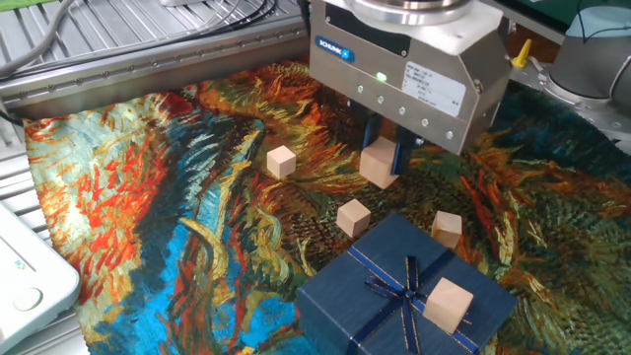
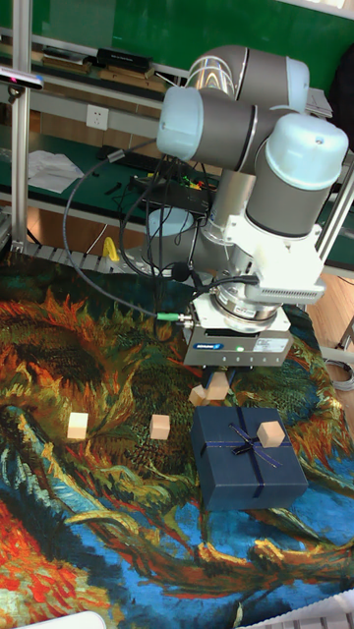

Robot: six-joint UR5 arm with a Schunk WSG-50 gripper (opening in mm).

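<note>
A pale wooden cube is held between the dark fingers of my gripper, which is shut on it above the patterned cloth. In exterior view 3 the held cube hangs behind the blue gift box, partly overlapping another cube. The ribboned box bears one cube on its lid, beside the bow. Three more cubes rest on the cloth: one at the left, one in the middle and one close behind the box.
The painted cloth is clear left of the cubes. A metal rail borders its back edge, and a white device sits at the left edge. The arm's base and cables stand behind the cloth.
</note>
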